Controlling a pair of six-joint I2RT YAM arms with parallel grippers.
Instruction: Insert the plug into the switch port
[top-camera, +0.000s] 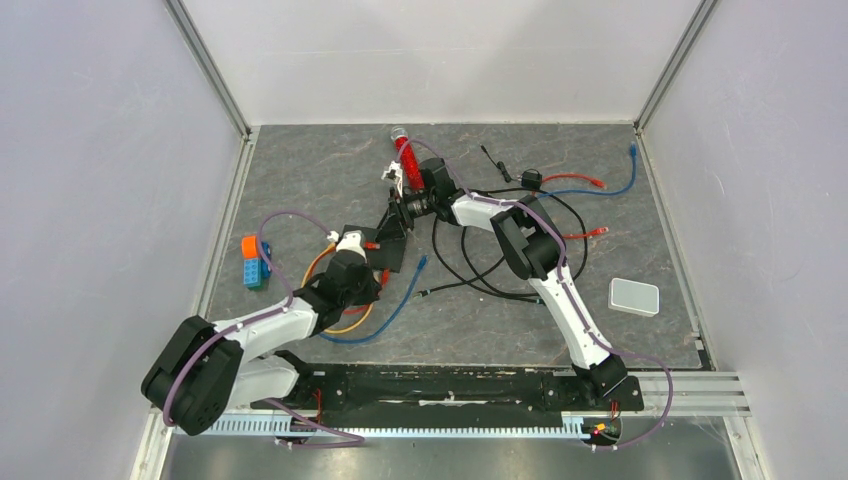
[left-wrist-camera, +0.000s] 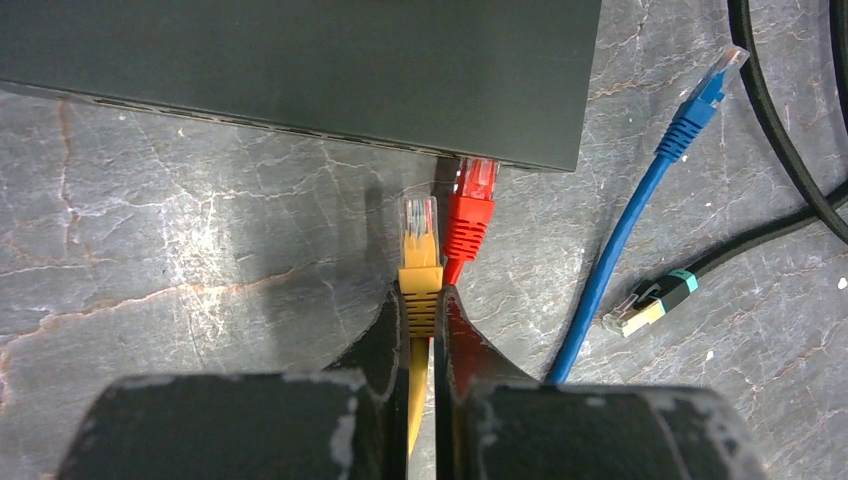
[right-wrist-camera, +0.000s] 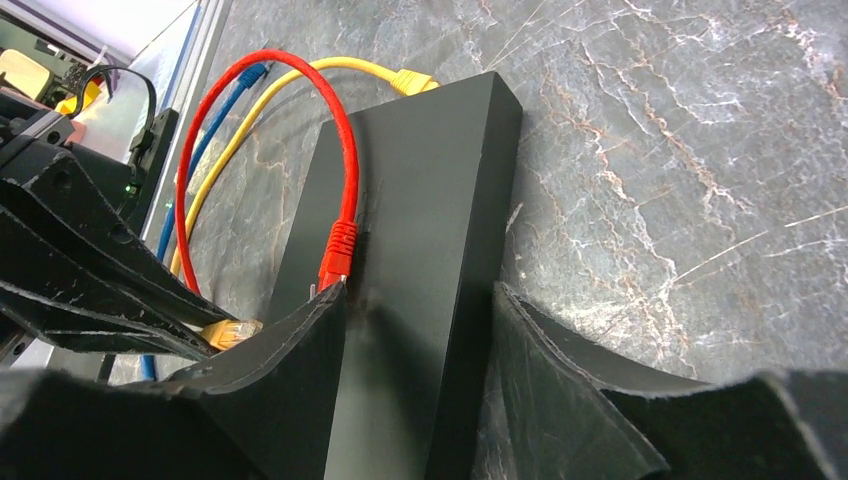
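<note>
In the left wrist view my left gripper is shut on the yellow plug (left-wrist-camera: 420, 245), whose clear tip points at the black switch (left-wrist-camera: 300, 60), a short gap below its edge. A red plug (left-wrist-camera: 470, 210) sits at that edge, just right of the yellow one. My right gripper is part open at the switch's end, one finger over its top, the other along its side; whether they touch it is unclear. In the top view the switch (top-camera: 395, 258) lies between both grippers.
A blue cable (top-camera: 400, 310) and black cables (top-camera: 470, 280) lie to the right. Toy blocks (top-camera: 255, 265) stand at the left, a red cylinder (top-camera: 408, 160) at the back, a white box (top-camera: 634, 296) at the right.
</note>
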